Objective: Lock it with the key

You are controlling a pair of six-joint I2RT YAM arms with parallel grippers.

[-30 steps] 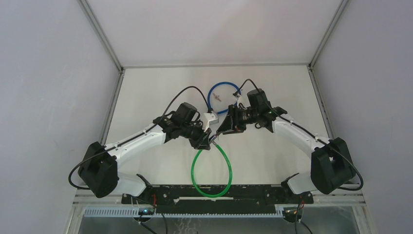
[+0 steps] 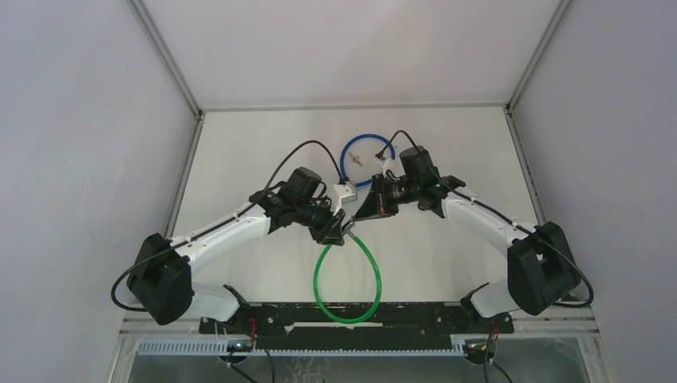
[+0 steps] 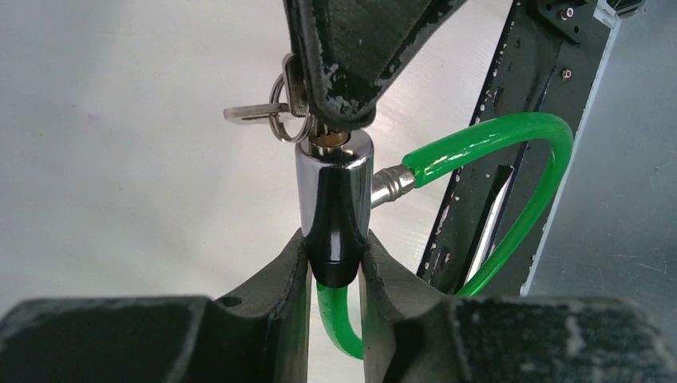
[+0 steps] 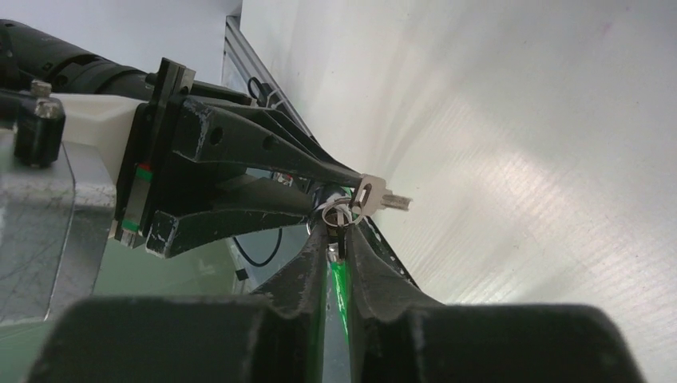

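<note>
My left gripper is shut on the chrome lock barrel [image 3: 334, 199] of a green cable lock [image 3: 487, 136], whose loop hangs below it in the top view. At the barrel's top, a key [image 3: 295, 84] sits in or at the keyhole, with a ring and second key [image 3: 251, 112] hanging from it. My right gripper is at the key head, its fingertips close around it; how firmly they hold it is unclear.
A blue cable lock [image 2: 369, 136] lies at the back centre with small keys [image 2: 355, 159] inside its loop. The white table [image 2: 255, 159] is clear on both sides. A dark rail runs along the front edge.
My right arm has shifted slightly down and left toward the lock over the last second. The left arm and green lock look unchanged.
</note>
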